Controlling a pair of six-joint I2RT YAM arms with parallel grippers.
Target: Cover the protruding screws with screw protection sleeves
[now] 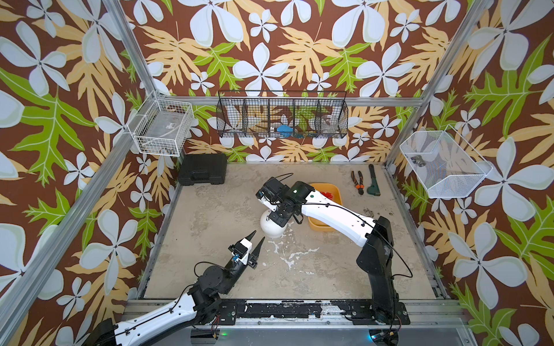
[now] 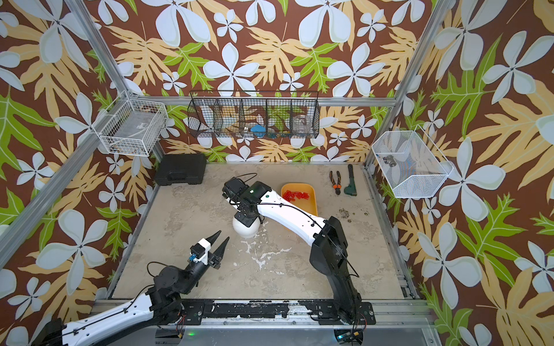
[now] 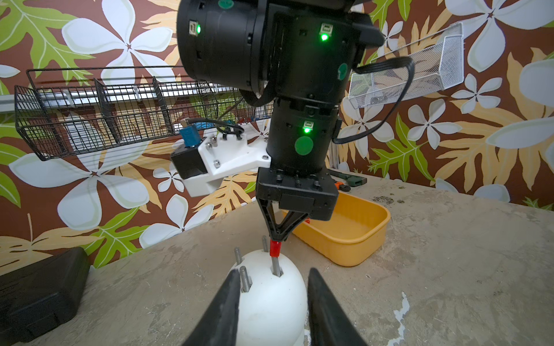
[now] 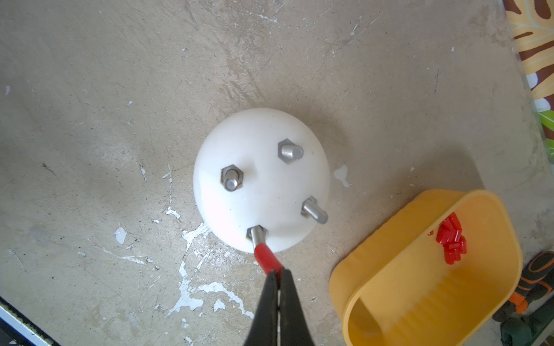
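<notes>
A white dome (image 4: 259,184) stands on the floor with several bare metal screws (image 4: 314,210) sticking out of its top. My right gripper is shut on a red sleeve (image 4: 269,258), pinched at its upper end. The sleeve's lower end meets the tip of the near screw, most of whose shaft still shows; in the left wrist view the red sleeve (image 3: 275,248) is right above that screw (image 3: 277,267). Left of the dome, my left gripper (image 1: 259,236) stands open with nothing between its fingers.
The yellow bin (image 4: 369,271) beside the dome holds several red sleeves (image 4: 452,237). Pliers (image 1: 357,182) and a green-handled tool (image 1: 374,181) lie at the back right, a black case (image 1: 202,169) at the back left. Bare floor lies in front of the dome.
</notes>
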